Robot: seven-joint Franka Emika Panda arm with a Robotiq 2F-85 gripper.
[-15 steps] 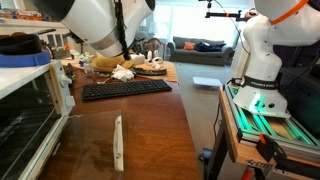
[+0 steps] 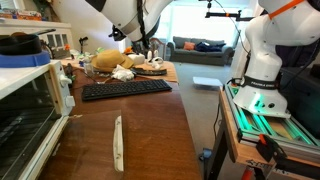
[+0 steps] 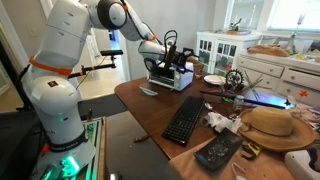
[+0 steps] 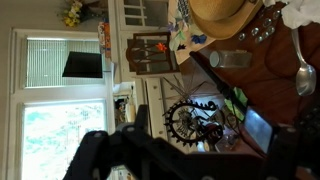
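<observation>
My gripper (image 2: 143, 45) hangs in the air over the far part of the wooden table, above and behind the black keyboard (image 2: 125, 89). In exterior view 2 the gripper (image 3: 172, 46) is up near the toaster oven (image 3: 172, 78), well above the tabletop. Dark finger shapes frame the lower wrist view, set apart, and nothing shows held between them. A straw hat (image 3: 268, 123) lies beyond the keyboard; its brim also enters the wrist view at the top. Near the hat lies a crumpled white cloth (image 3: 222, 122).
A black flat tray (image 3: 218, 152) lies beside the keyboard. A metal spoon (image 4: 303, 68) and a small glass jar (image 4: 231, 59) show in the wrist view. A long pale strip (image 2: 118, 143) rests on the near table, where much of the wood is bare.
The arm has drawn upward and away from the camera, its white segment covering less of the view. The gripper now shows above the far table. The tabletop objects look unmoved.
</observation>
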